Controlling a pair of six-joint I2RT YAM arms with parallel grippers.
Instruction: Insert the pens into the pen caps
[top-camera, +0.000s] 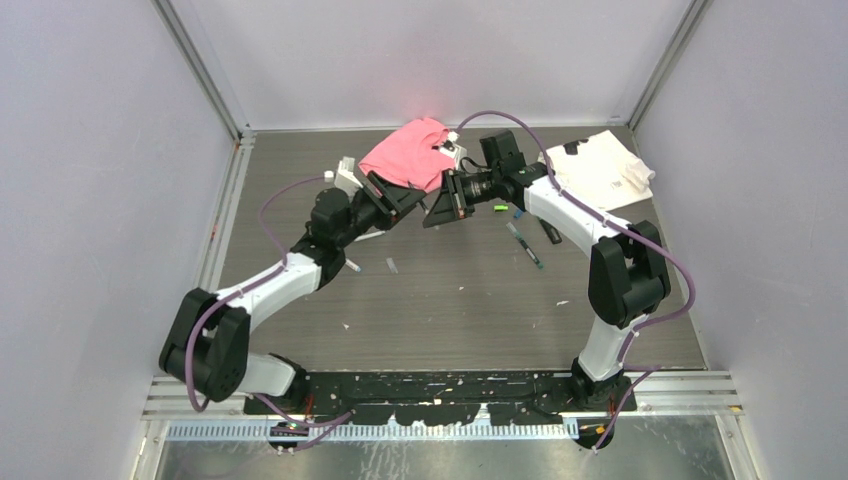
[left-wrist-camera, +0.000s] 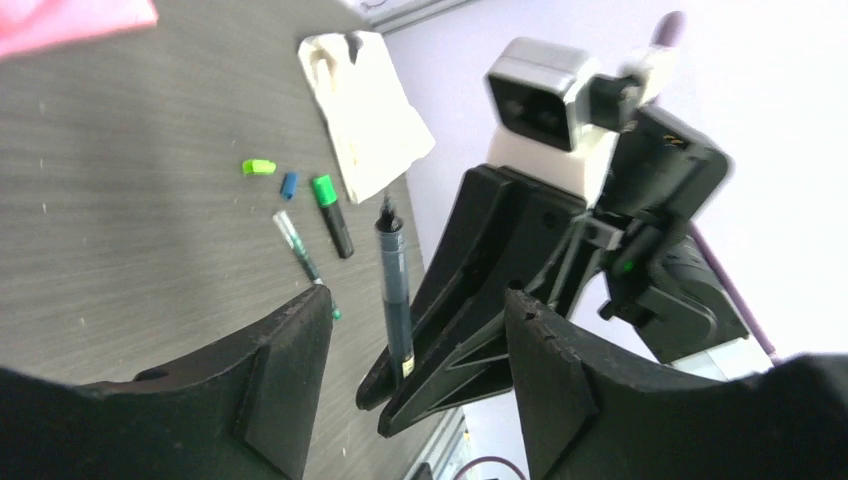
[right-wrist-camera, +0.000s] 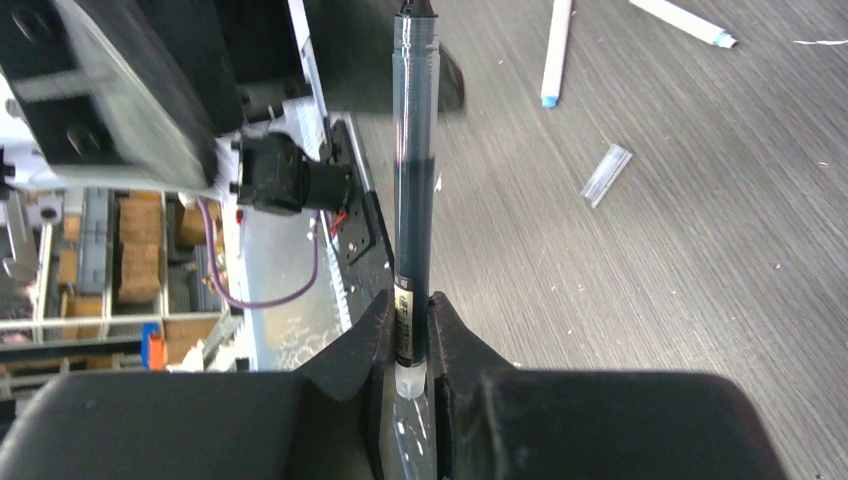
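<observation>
Near the middle of the top view, my right gripper (top-camera: 440, 205) is shut on a dark grey pen, held upright with its black tip up, as the right wrist view shows. My left gripper (top-camera: 402, 195) faces it from the left, its fingers apart around the pen in its wrist view, with no clear contact. A small clear cap (right-wrist-camera: 606, 175) lies on the table. White pens (right-wrist-camera: 555, 50) with blue ends lie nearby. A teal pen (top-camera: 525, 245), a green-capped marker (left-wrist-camera: 332, 215), a light green cap (left-wrist-camera: 258, 166) and a blue cap (left-wrist-camera: 289, 185) lie to the right.
A pink cloth (top-camera: 405, 150) lies at the back middle and a cream cloth (top-camera: 600, 170) at the back right. The front half of the wooden table (top-camera: 460, 310) is mostly clear apart from small scraps.
</observation>
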